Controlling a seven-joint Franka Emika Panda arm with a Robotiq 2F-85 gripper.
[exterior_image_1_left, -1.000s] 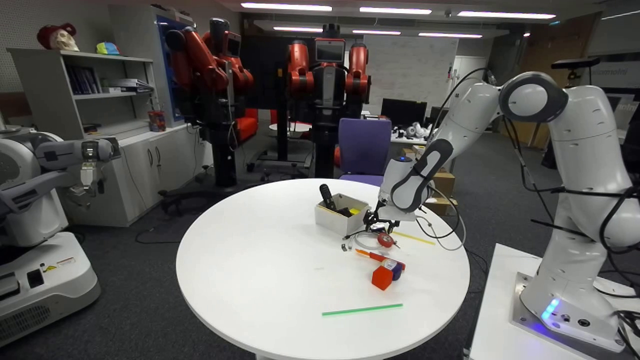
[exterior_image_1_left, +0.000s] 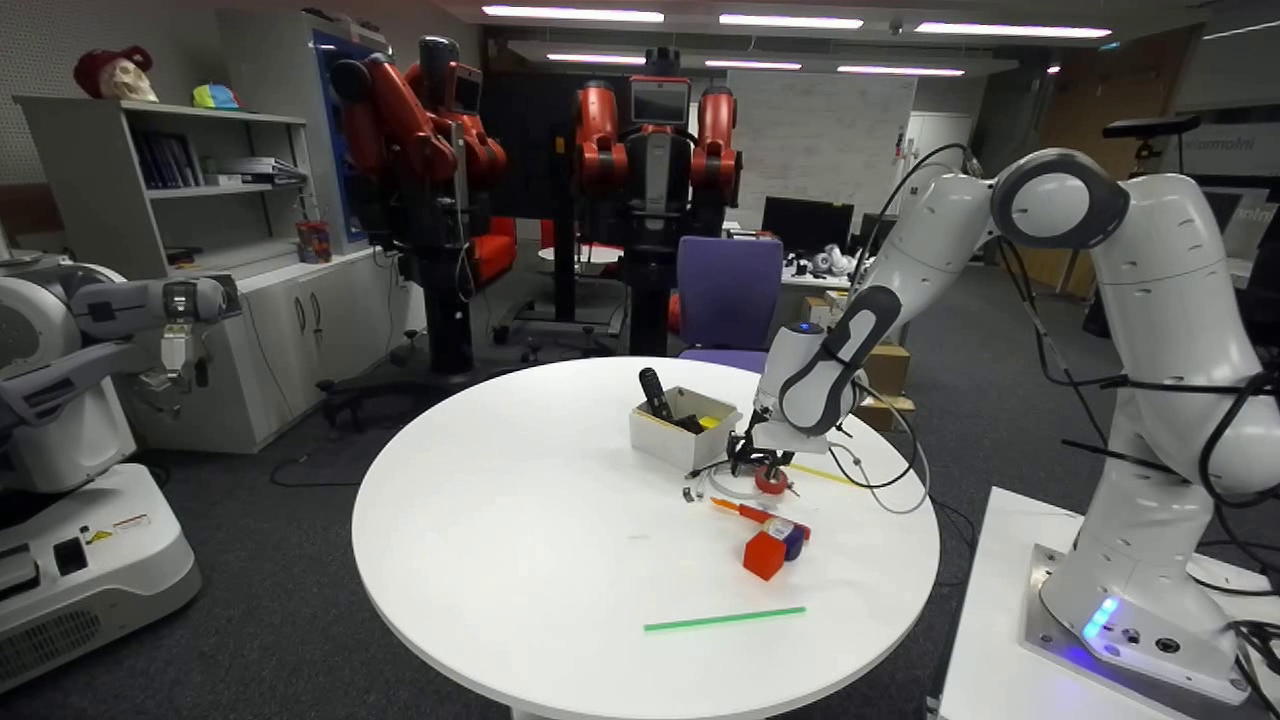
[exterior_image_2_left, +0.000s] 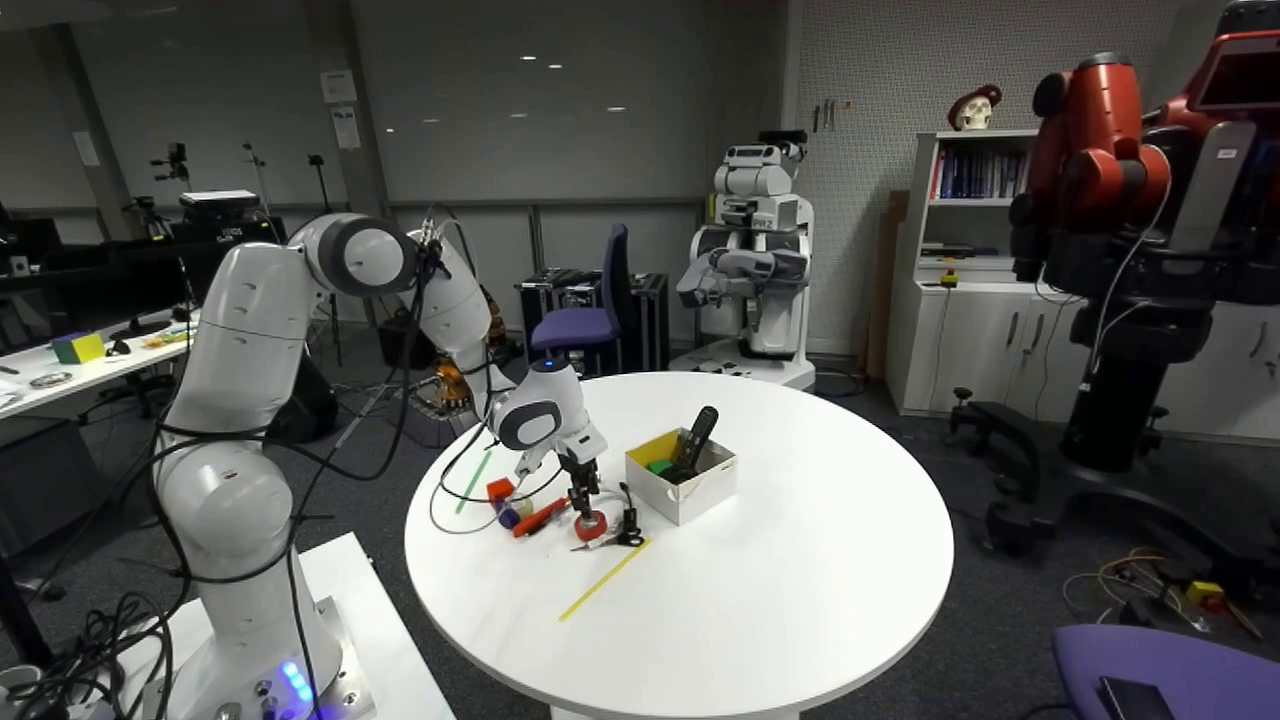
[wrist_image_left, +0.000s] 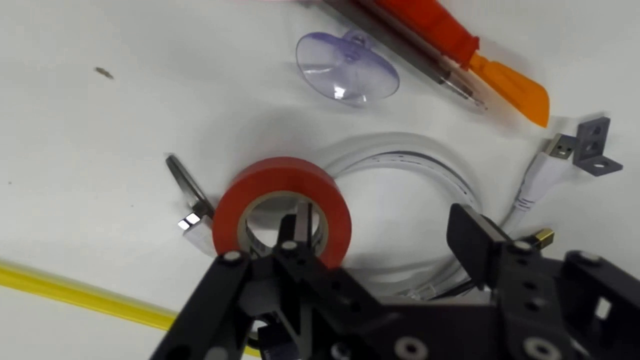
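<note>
A roll of red tape (wrist_image_left: 282, 174) lies flat on the white table. My gripper is over it with its fingers apart. One of the fingers (wrist_image_left: 304, 222) lines up with the hole of the roll; how deep it reaches there I cannot tell. The other finger (wrist_image_left: 471, 240) is outside the ring, above a coiled white cable (wrist_image_left: 414, 157). Nothing shows gripped between them. In exterior view 2 the red tape (exterior_image_2_left: 590, 526) appears right under the fingertips.
Close by are a clear suction cup (wrist_image_left: 348, 69), an orange-tipped tool (wrist_image_left: 510, 87), a small grey bracket (wrist_image_left: 594, 147) and a yellow stick (wrist_image_left: 78, 294). A box (exterior_image_2_left: 684, 492) with a black handset stands beside the gripper. A red cube (exterior_image_1_left: 764, 554) and green stick (exterior_image_1_left: 725, 619) lie apart; the table's far side is clear.
My gripper has come down a little toward the red tape roll. The objects on the table look unmoved.
</note>
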